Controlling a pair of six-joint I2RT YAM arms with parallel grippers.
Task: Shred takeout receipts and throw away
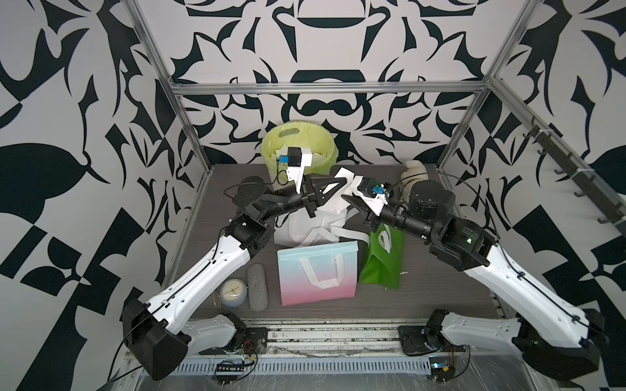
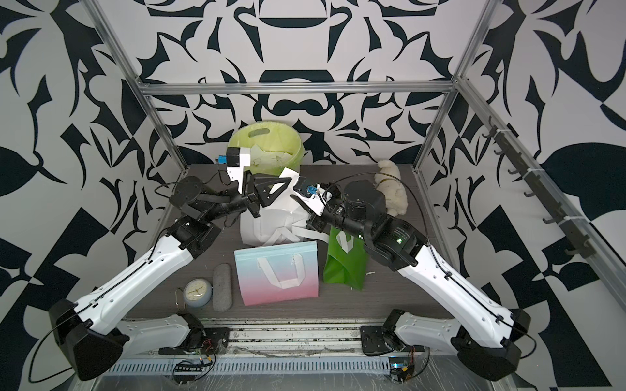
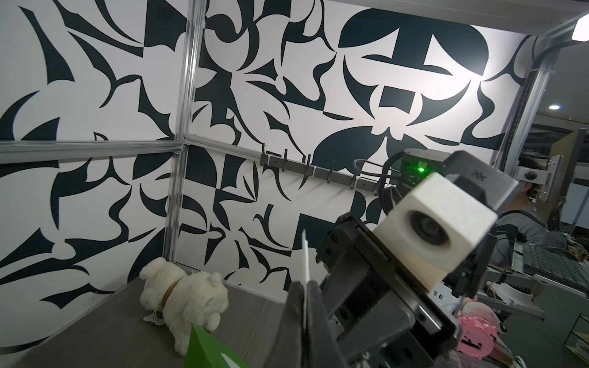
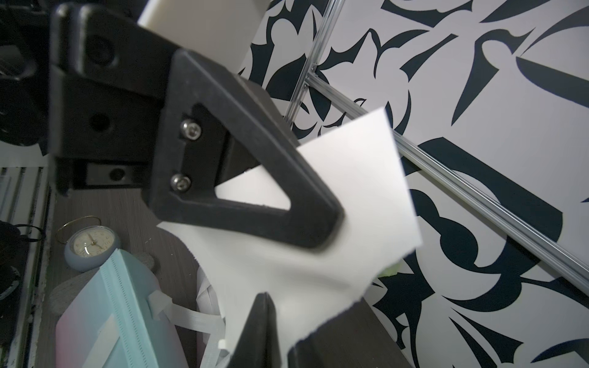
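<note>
A torn-edged white paper piece (image 4: pixel 368 178) spans the space between the two arms. My left gripper is shut on it; in the left wrist view the paper stands edge-on between the fingers. From the other side, my right gripper reaches the lower part of the paper, its fingers a little apart with paper showing in the narrow gap. Whether either pad presses on it does not show. At the back stands a yellow-green bin (image 1: pixel 296 133) with white scraps inside.
Below the grippers lies a white bag (image 2: pixel 260 224). In front are a pink-blue bag (image 2: pixel 277 254), a green bag (image 2: pixel 343 264), a grey case (image 2: pixel 222 286) and a clock (image 2: pixel 197 292). A plush toy (image 3: pixel 190 300) sits at the back right.
</note>
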